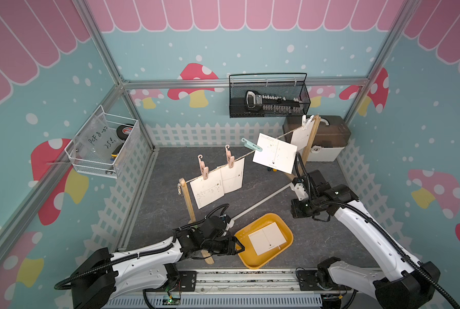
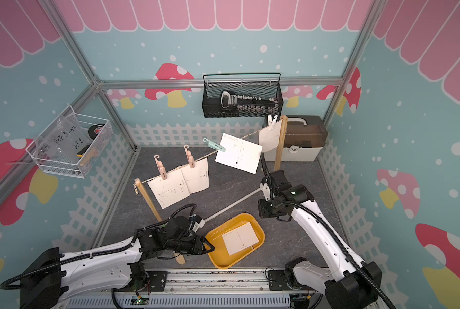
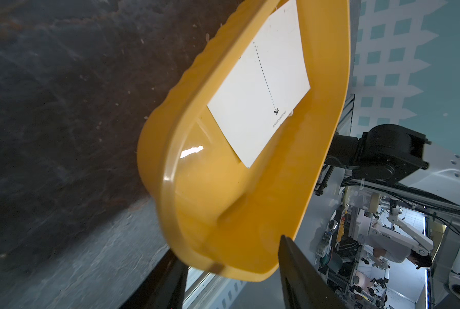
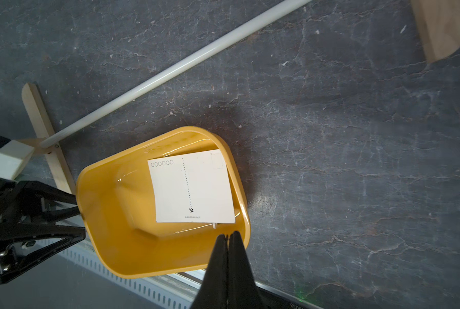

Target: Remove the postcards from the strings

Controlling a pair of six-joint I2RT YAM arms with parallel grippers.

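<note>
Several postcards hang by clothespins from the string between two wooden posts: two [image 1: 205, 188] under pink pins on the left, a tilted one [image 1: 274, 153] with a teal pin [image 1: 250, 145], another [image 1: 300, 136] at the right post. One postcard [image 4: 191, 188] lies in the yellow tray [image 4: 116, 180]. My left gripper is at the tray's left end, its fingers apart by the rim, holding nothing. My right gripper is shut, fingertips together, above the table at the tray's right, below the string.
A white bar [image 1: 261, 200] runs across the table behind the tray, joining the posts' feet. A lidded case [image 1: 327, 149] stands at the back right. Wire baskets hang on the back and left walls. The table right of the tray is clear.
</note>
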